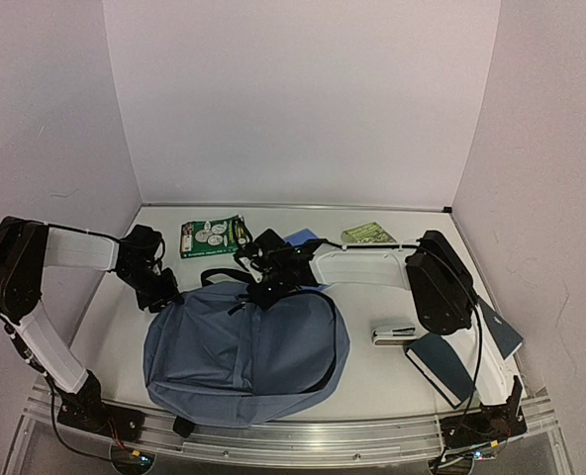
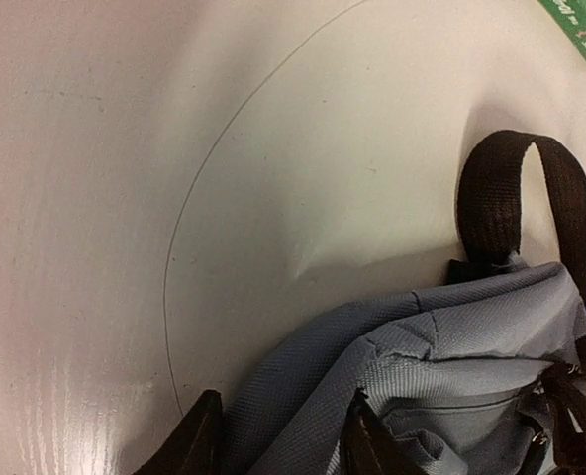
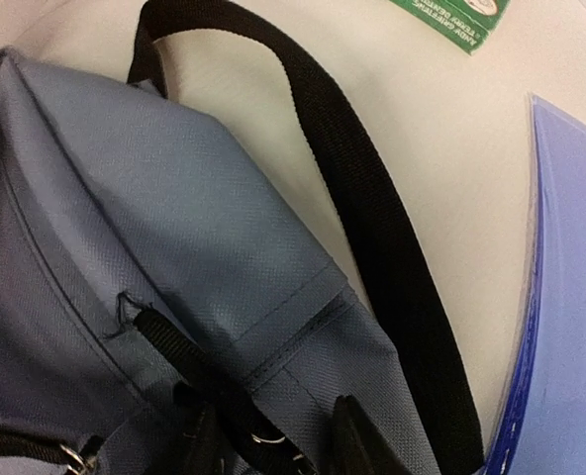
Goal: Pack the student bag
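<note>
The blue-grey backpack [image 1: 199, 341] lies flat at the front of the table, its black top handle [image 3: 372, 213] looping out at the back. My left gripper [image 1: 166, 301] is at the bag's back left corner; in the left wrist view its fingers [image 2: 202, 430] stand apart with a fold of bag fabric between them. Over the top middle of the bag is my right gripper [image 1: 258, 294]. Its fingers [image 3: 350, 430] are apart in the right wrist view, with a black zipper pull [image 3: 179, 346] running between them. Whether either gripper touches the fabric cannot be told.
Behind the bag lie a green book [image 1: 206, 237], a blue folder [image 3: 575, 257] partly under the right arm, and a yellow-green booklet [image 1: 368, 234]. A stapler [image 1: 394, 334] and a dark book [image 1: 441, 366] are on the right. The left table strip is bare.
</note>
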